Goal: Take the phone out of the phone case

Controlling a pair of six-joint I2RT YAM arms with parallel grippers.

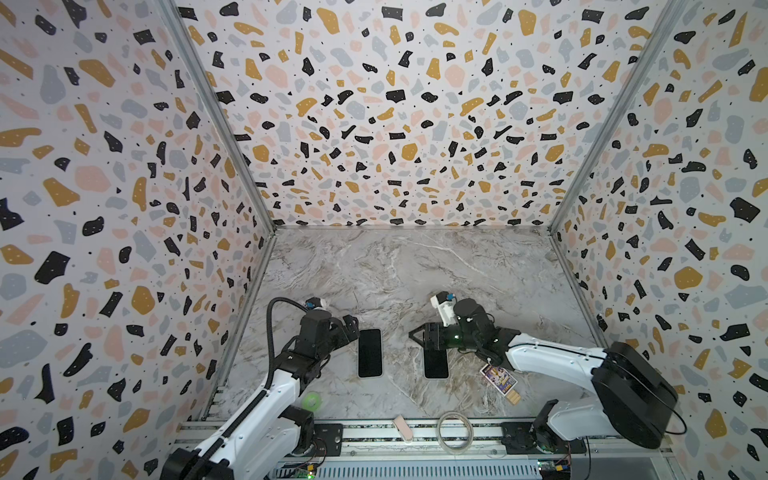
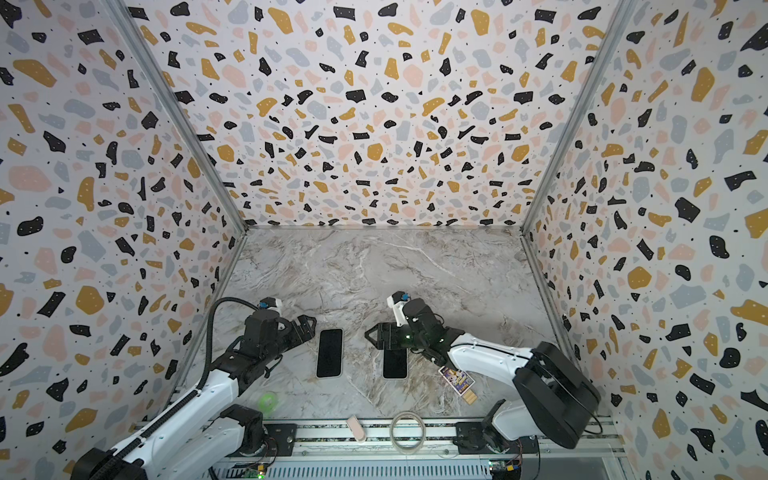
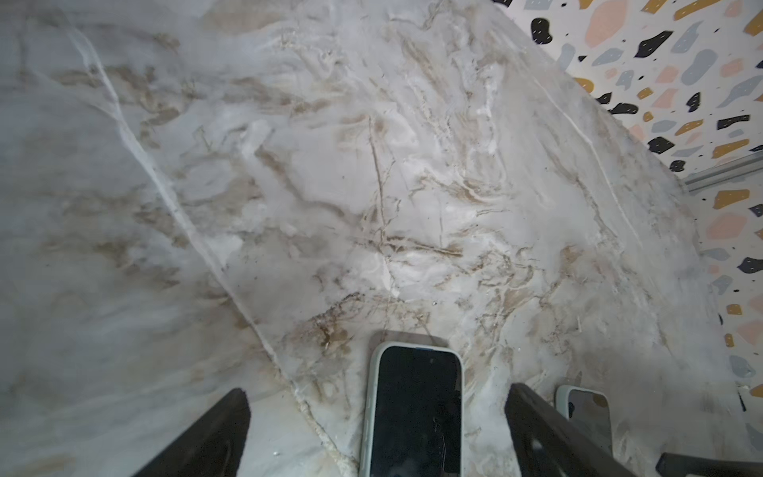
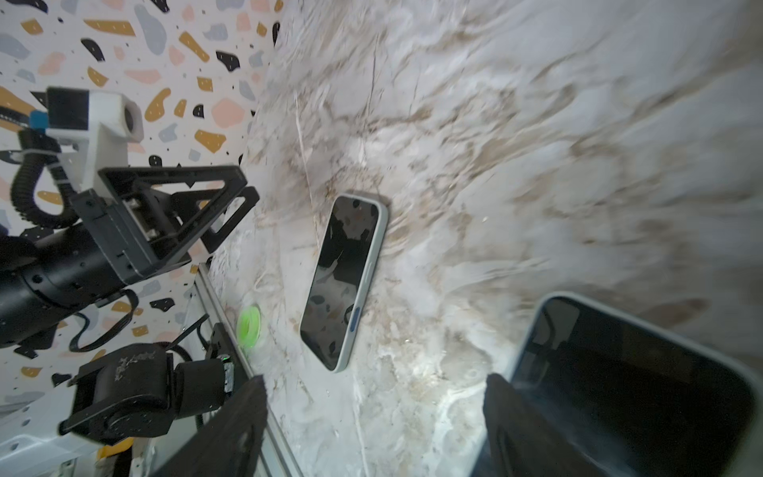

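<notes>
Two black-screened phones with pale rims lie flat on the marble table: the left phone [image 1: 369, 353] and the right phone [image 1: 436, 364]. Whether each is in a case is unclear. My left gripper [image 1: 349, 329] is open, left of and above the left phone, with nothing between its fingers. My right gripper [image 1: 425, 336] hangs over the upper part of the right phone, its fingers apart and empty, with the phone just beyond them in the right wrist view.
A colourful card item [image 1: 497, 376] lies right of the right phone. A green ring [image 1: 311, 401] is at the front left, a tape roll [image 1: 454, 445] and pink block [image 1: 402, 428] on the front rail. The back of the table is clear.
</notes>
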